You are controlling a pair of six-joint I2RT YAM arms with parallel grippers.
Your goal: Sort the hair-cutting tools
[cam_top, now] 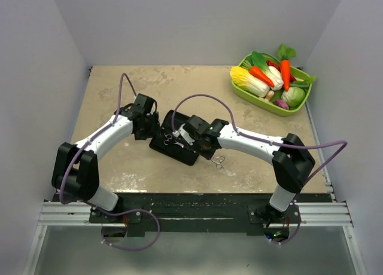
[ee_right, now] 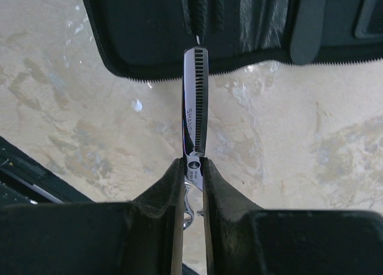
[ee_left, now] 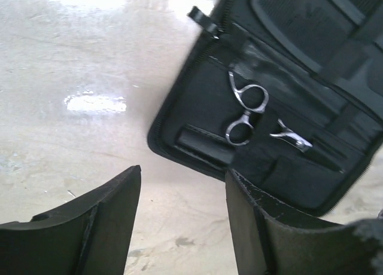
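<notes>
In the right wrist view my right gripper is shut on thinning scissors [ee_right: 195, 101], gripped near the pivot, with the toothed blades pointing at the black case [ee_right: 140, 63]. Their rings [cam_top: 219, 162] show below the gripper in the top view. The case lies unfolded on the table. In the left wrist view it holds another pair of scissors [ee_left: 240, 122], a small metal clip [ee_left: 292, 136] and empty-looking loops [ee_left: 203, 144]. My left gripper stands open beside the case's corner, nothing between its fingers.
A green basket [cam_top: 273, 104] of vegetables stands at the back right. The table [cam_top: 131, 167] is bare in front of the case and to its left. A dark rail [cam_top: 191, 204] runs along the front edge.
</notes>
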